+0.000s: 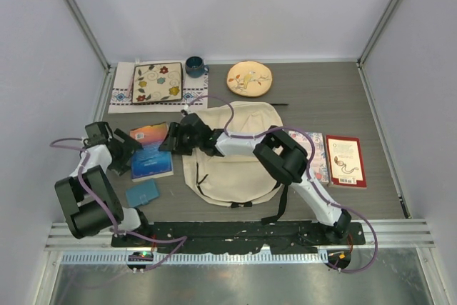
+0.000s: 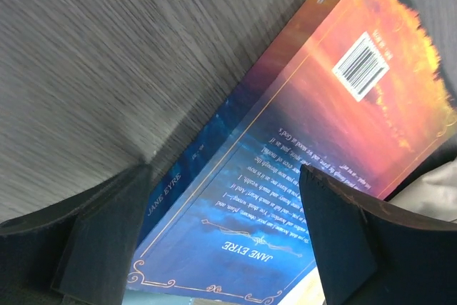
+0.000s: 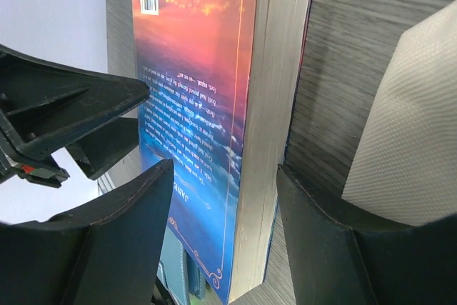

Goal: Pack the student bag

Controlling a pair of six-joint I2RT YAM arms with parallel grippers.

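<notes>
A book (image 1: 151, 162) with a blue-to-orange cover reading Jane Eyre lies on the dark table at the left, beside the cream bag (image 1: 232, 183). My left gripper stands open over the book's outer long edge. My right gripper is open at the opposite long edge, its fingers either side of the page block. The left gripper also shows at the left of the right wrist view.
A small teal item (image 1: 141, 193) lies below the book. Two books (image 1: 345, 161) lie at the right. A patterned mat with a floral case (image 1: 157, 82), a mug (image 1: 194, 67) and a round bird-pattern item (image 1: 249, 78) stand at the back.
</notes>
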